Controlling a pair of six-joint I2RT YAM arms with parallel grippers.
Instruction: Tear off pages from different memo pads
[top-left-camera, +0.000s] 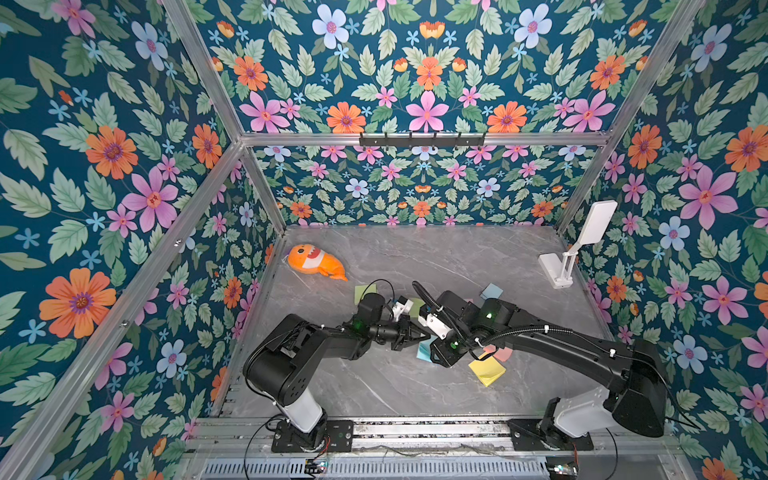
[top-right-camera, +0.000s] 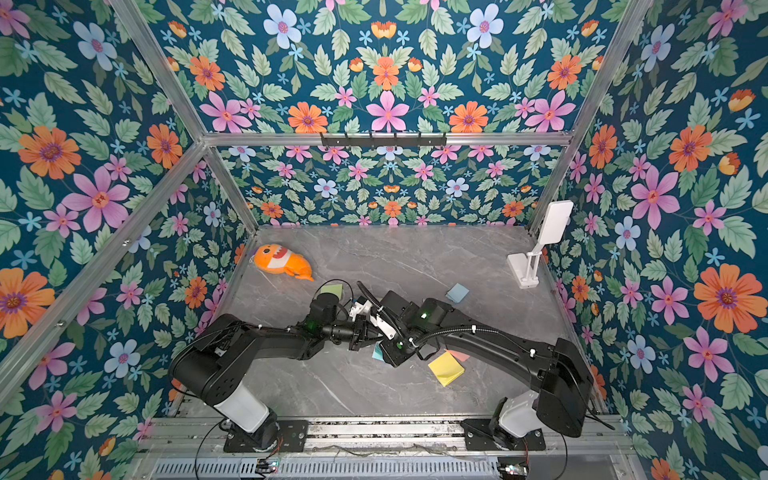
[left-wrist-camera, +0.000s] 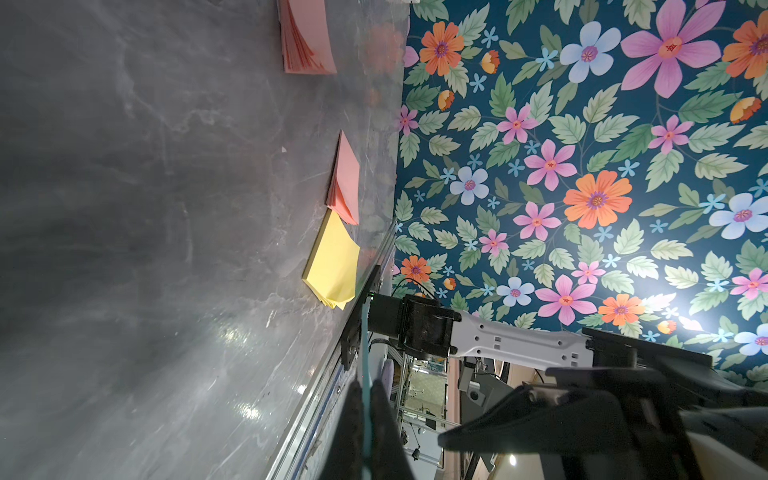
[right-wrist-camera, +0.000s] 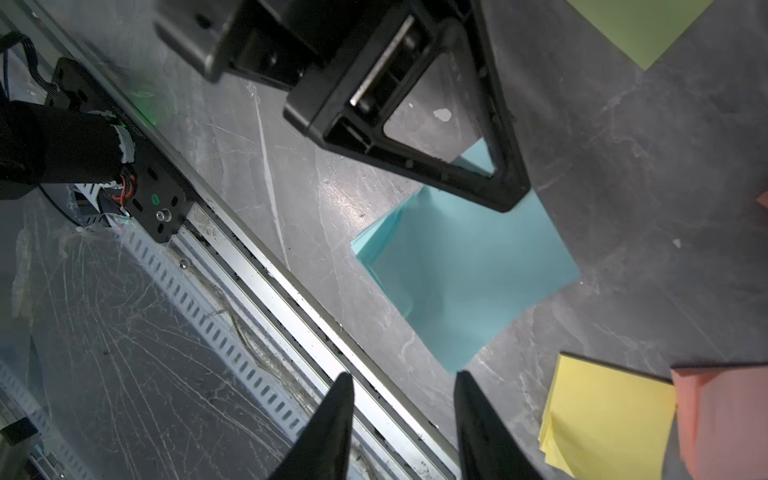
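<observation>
Light blue memo paper (right-wrist-camera: 472, 272) fills the middle of the right wrist view, a few leaves parting at its left corner. My left gripper is shut on it; the paper shows edge-on as a thin teal strip between the fingers in the left wrist view. How many sheets are gripped I cannot tell. My right gripper stands open beside the paper's near corner, its fingers (right-wrist-camera: 328, 432) apart with nothing between. A yellow pad (top-left-camera: 486, 369) with curled leaves and a pink pad (top-left-camera: 503, 352) lie to the right. Both arms cover part of the scene from above.
A green pad (top-left-camera: 365, 294) lies behind the left arm, a grey-blue pad (top-left-camera: 492, 291) behind the right. An orange plush toy (top-left-camera: 315, 261) sits at the back left, a white lamp (top-left-camera: 569, 252) at the back right. The table's front left is bare.
</observation>
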